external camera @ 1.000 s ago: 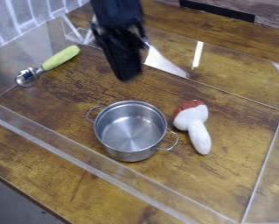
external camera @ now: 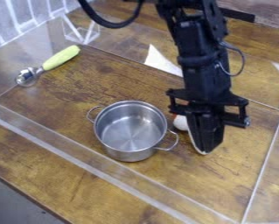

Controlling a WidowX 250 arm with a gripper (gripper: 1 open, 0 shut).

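My black gripper (external camera: 207, 124) hangs low on the right of the camera view, over a white object (external camera: 181, 122) lying beside the pot, which it mostly hides. The fingers look close together; whether anything is between them is hidden. A steel pot (external camera: 128, 128) with two handles stands just left of the gripper.
A scoop with a pale green handle (external camera: 59, 59) lies at the upper left. Clear panels edge the wooden table (external camera: 59, 149). The area between scoop and pot is clear, as is the table's lower right part.
The gripper has come down and to the right from high above the pot onto the white object, now mostly hidden behind it. The pot has not moved.
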